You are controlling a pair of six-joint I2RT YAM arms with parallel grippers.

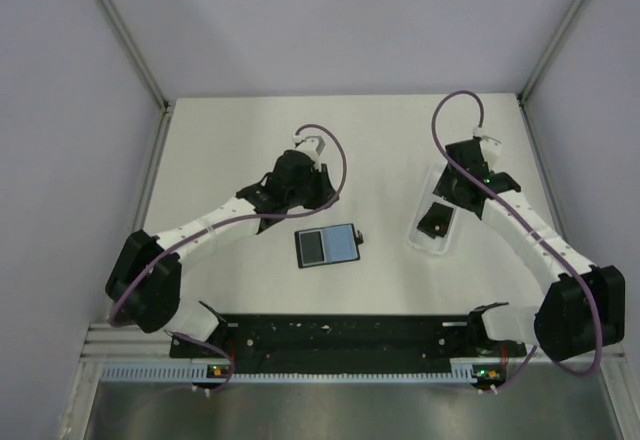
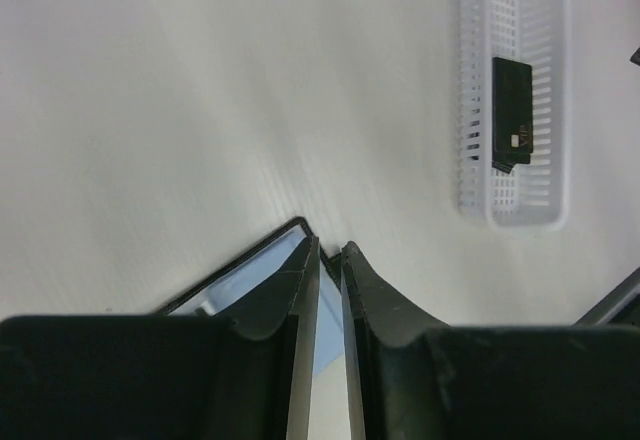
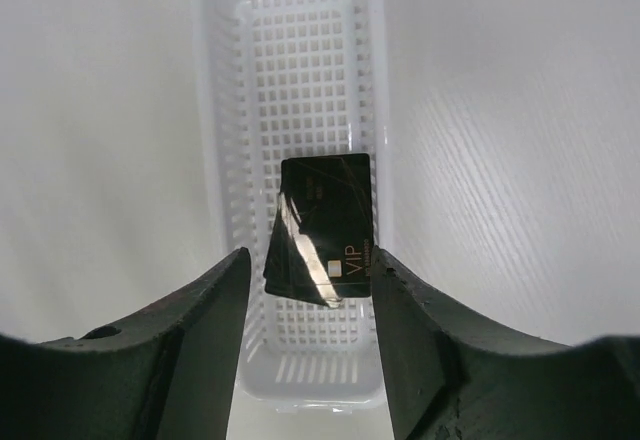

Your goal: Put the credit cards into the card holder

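Note:
A white plastic basket [image 1: 425, 240] on the right of the table holds black cards [image 1: 434, 220], one marked VIP [image 3: 325, 215]; it shows in all views. My right gripper [image 1: 470, 185] hovers over the basket, open and empty, its fingertips [image 3: 233, 270] either side of the lower basket in the right wrist view. A flat open card holder [image 1: 340, 243] with a dark half and a blue half lies at the table's middle. My left gripper [image 1: 320, 185] is above and behind the holder, its fingers close together in the left wrist view, nothing visible between them.
The white table [image 1: 200, 160] is bare at the back and left. Walls bound it on both sides and behind.

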